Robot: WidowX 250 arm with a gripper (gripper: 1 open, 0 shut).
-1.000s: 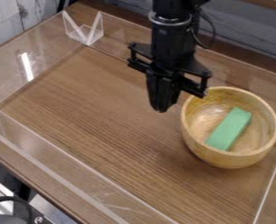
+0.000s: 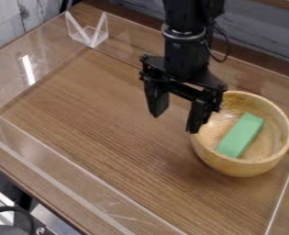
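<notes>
My black gripper (image 2: 176, 108) hangs open over the middle right of the wooden table, beside the left rim of a round tan bowl (image 2: 232, 165), with nothing seen between its fingers. In the bowl lies a green rectangular block (image 2: 239, 135). The arm hides part of the table behind it.
A clear, angular holder (image 2: 88, 26) stands at the back left. The table (image 2: 79, 119) is bare to the left and in front. A wall runs along the back, and black cables lie past the near left edge.
The gripper has come lower and toward the viewer, its fingers now showing lower beside the bowl's rim. The bowl and green block look unmoved.
</notes>
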